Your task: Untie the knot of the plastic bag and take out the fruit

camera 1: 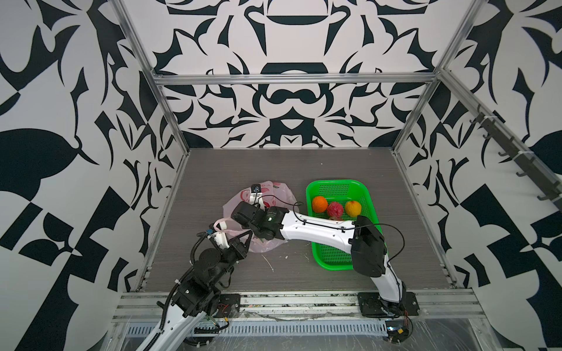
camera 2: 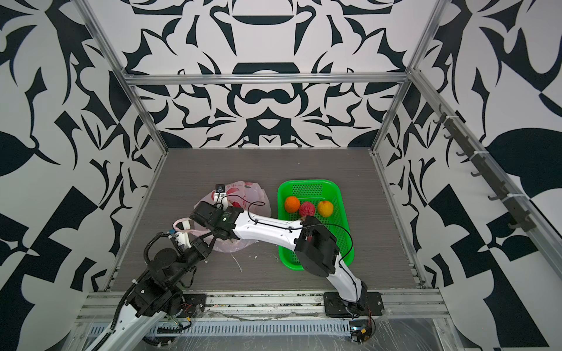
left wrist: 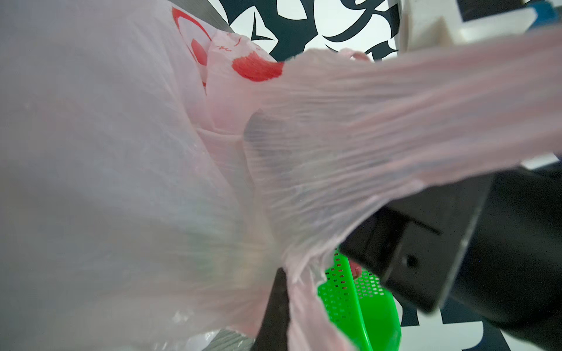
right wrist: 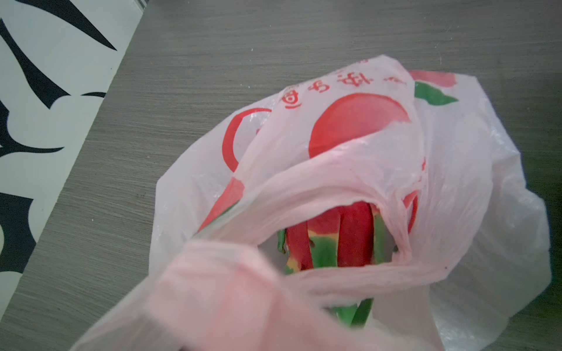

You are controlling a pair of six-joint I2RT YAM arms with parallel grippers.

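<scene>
A pink-white plastic bag point(camera 1: 270, 190) with red print lies on the table left of the basket. In the right wrist view its opening shows red and green fruit point(right wrist: 354, 231), likely dragon fruit, inside. My left gripper point(camera 1: 222, 231) is at the bag's front left; in its wrist view the stretched bag plastic point(left wrist: 409, 117) fills much of the frame, and a dark fingertip shows at the bottom centre. My right gripper point(camera 2: 205, 219) hangs over the bag's left part, close to the left one, its fingers hidden by its wrist and the bag.
A green basket point(camera 1: 333, 260) stands right of the bag, holding an orange point(camera 1: 319, 204), a red fruit point(camera 1: 335, 210) and a yellow fruit point(camera 1: 353, 208), partly under my right arm. The back of the table is clear.
</scene>
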